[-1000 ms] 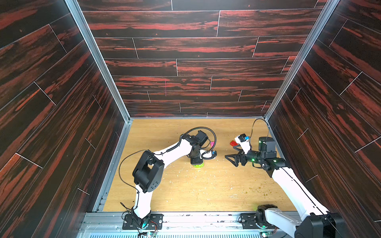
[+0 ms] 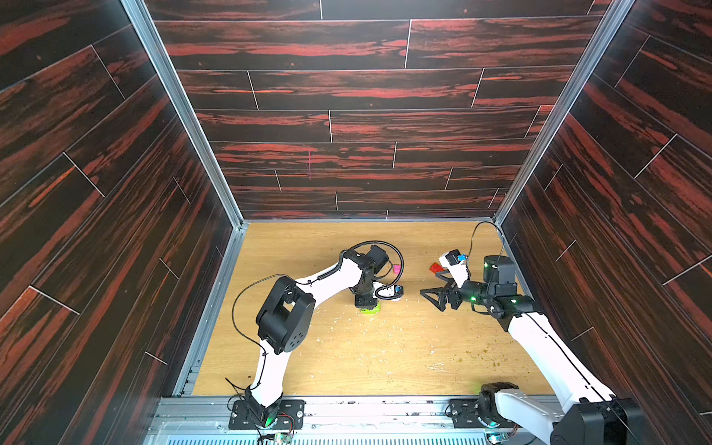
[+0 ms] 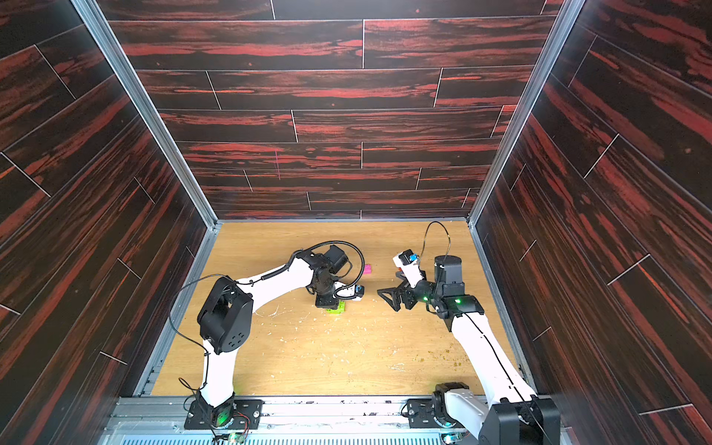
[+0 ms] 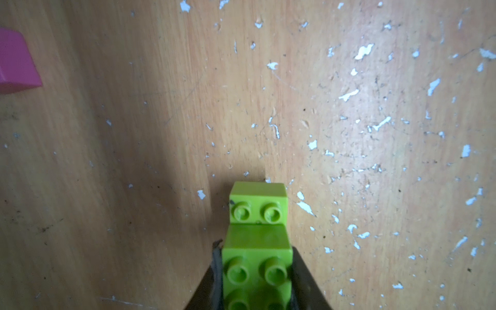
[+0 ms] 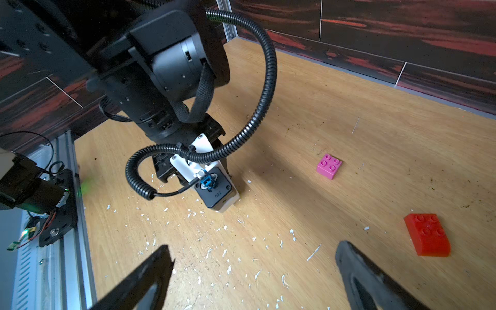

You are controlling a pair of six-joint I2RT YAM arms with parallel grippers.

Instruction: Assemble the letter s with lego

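Note:
In the left wrist view my left gripper is shut on a lime green brick (image 4: 256, 237). Beyond its front end the studded end of another green brick (image 4: 258, 204) shows, lower down on the table. The held brick overlaps it, and I cannot tell whether the two are pressed together. From above, the left hand hides most of the green bricks (image 2: 370, 310). A small pink brick (image 5: 329, 166) and a red brick (image 5: 427, 235) lie loose on the table. My right gripper is open, empty, and apart from every brick.
Bare wooden table (image 2: 356, 363) lies in front of both hands, with pale scuffs. The left arm's looping black cable (image 5: 268, 67) hangs close to the pink brick as seen from above. Dark walls enclose the back and sides.
The left arm's elbow has shifted slightly to the right, while its hand stays almost in place over the green bricks. The right arm has not moved.

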